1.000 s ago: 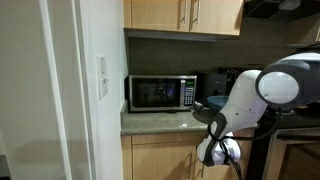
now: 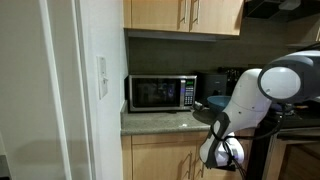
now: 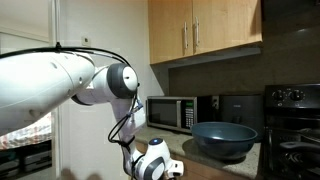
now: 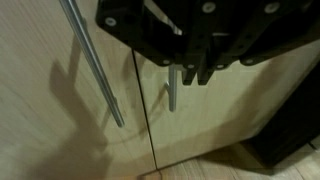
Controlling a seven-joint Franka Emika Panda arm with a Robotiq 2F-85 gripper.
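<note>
My gripper is shut in the wrist view, its dark fingertips close together at the right-hand cabinet door's metal handle (image 4: pixel 172 92). The handle's lower end shows just left of the fingers, clear of their grip. Another long bar handle (image 4: pixel 90 55) runs down the left cabinet door (image 4: pixel 40 130). A dark seam separates that door from the right one (image 4: pixel 215 110). In exterior view 1, the white wrist (image 2: pixel 222 150) hangs low before the cabinets, below the counter edge; exterior view 2 shows the gripper low in front of them.
A microwave (image 3: pixel 172 112) stands on the counter (image 2: pixel 150 123). The large blue bowl (image 3: pixel 225 138) sits near the counter's front, above my wrist. The stove (image 3: pixel 292 150) is to the right, and a pale wall (image 2: pixel 98 130) borders the left.
The counter items have stayed where they were.
</note>
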